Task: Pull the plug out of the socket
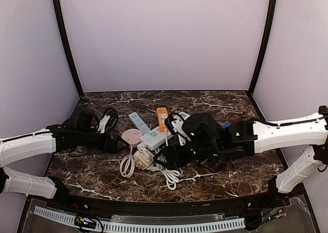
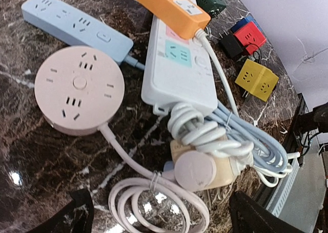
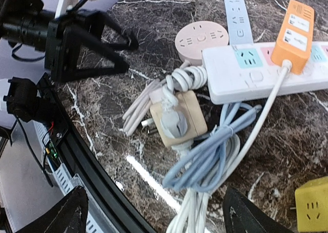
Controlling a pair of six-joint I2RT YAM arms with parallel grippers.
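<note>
A beige cube-shaped socket [image 3: 189,115] lies among the cords near the front middle. A greyish plug [image 3: 173,123] shows against its face in the right wrist view, partly under a wound white cord. The end of a round pinkish plug [image 2: 195,170] is beside the cube in the left wrist view; whether it sits in the socket I cannot tell. To the left of the pink round socket [image 2: 79,89] my left gripper [image 1: 122,143] stands open and empty. My right gripper [image 1: 166,159] is over the cords right of the cube, open, its fingers [image 3: 251,215] apart with nothing held.
A long white strip [image 2: 179,74] carries an orange strip [image 2: 169,7] across it, and a light-blue strip [image 2: 77,25] lies behind. A bundled blue cord [image 3: 215,153] lies beside the cube. Yellow [image 2: 256,79] and red [image 2: 250,37] cubes are on the right.
</note>
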